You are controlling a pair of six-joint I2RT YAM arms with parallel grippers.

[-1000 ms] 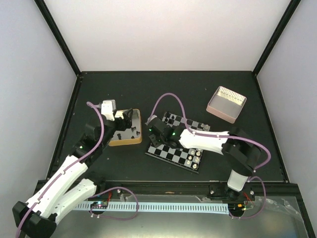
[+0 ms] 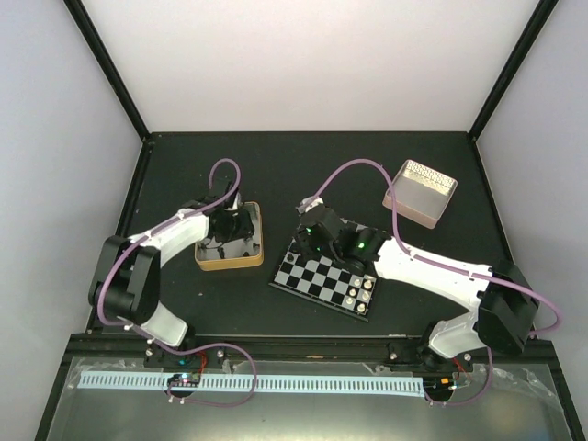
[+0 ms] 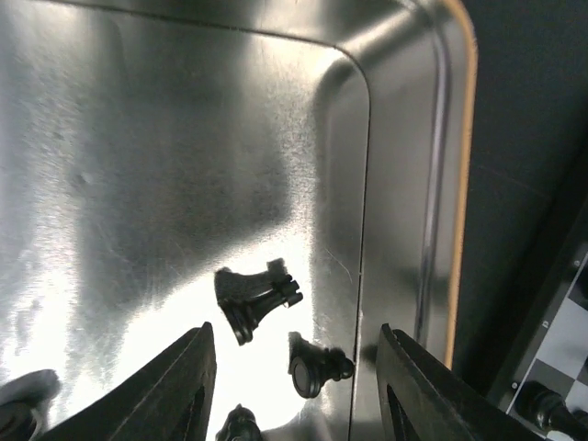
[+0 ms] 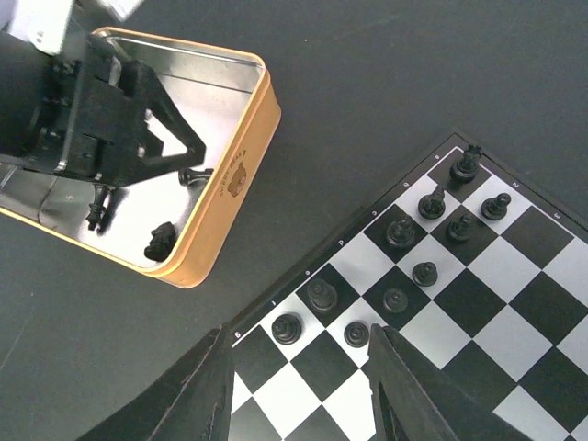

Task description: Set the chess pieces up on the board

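The chessboard lies at centre, with black pieces such as a pawn standing along one edge and white pieces at its near right in the top view. My left gripper is open over the tan-rimmed metal box, above loose black pieces lying on its floor; nothing shows between its fingers. My right gripper is open above the board, near standing black pieces, holding nothing that I can see.
A pink-rimmed box stands at the back right. Bare dark table surrounds the board, with a narrow strip between it and the tan box. The left arm reaches over that box.
My left arm has swung up and round over the tan box, its base section moving right and up in the top view. My right arm has moved toward the back and right over the board.
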